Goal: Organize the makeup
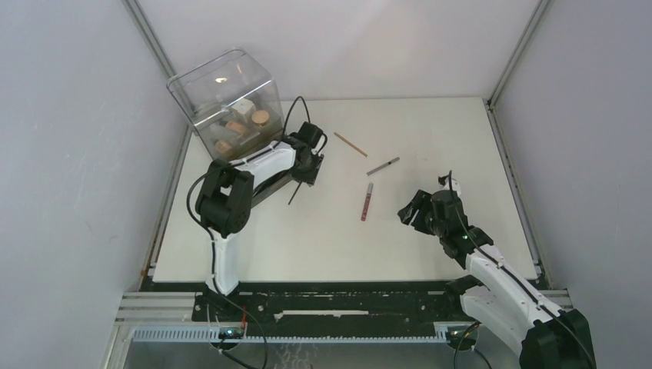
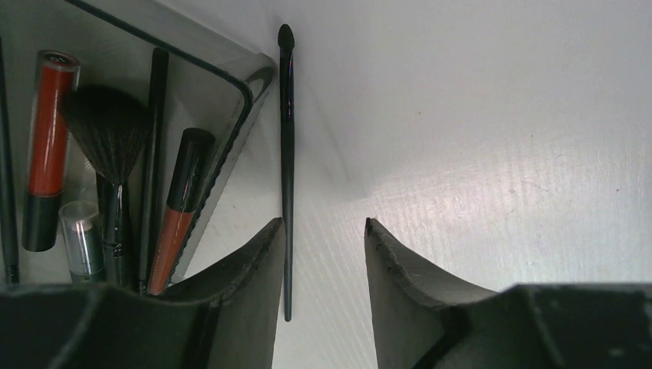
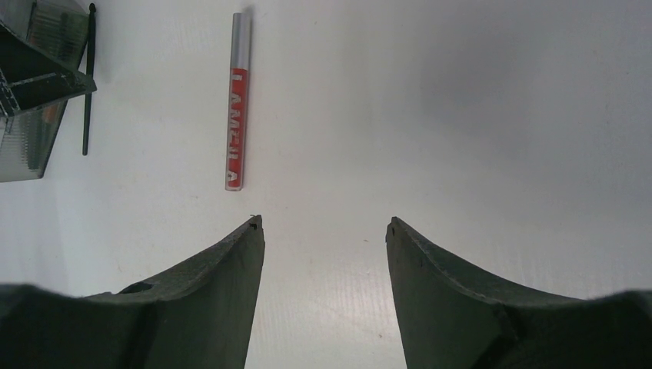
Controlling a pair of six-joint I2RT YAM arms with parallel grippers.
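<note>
A thin black applicator brush (image 2: 287,154) lies on the table beside a clear organizer drawer (image 2: 223,69) holding lip glosses and brushes. My left gripper hangs over it, part open, nothing between its fingers, the brush just at the left fingertip. A red-and-silver tube (image 3: 237,123), a grey pencil (image 1: 383,165) and a tan pencil (image 1: 350,144) lie loose mid-table. My right gripper is open and empty, right of the red tube.
The clear case (image 1: 223,77) with jars stands at the back left, behind the drawer. The front and right of the white table (image 1: 323,254) are mostly clear.
</note>
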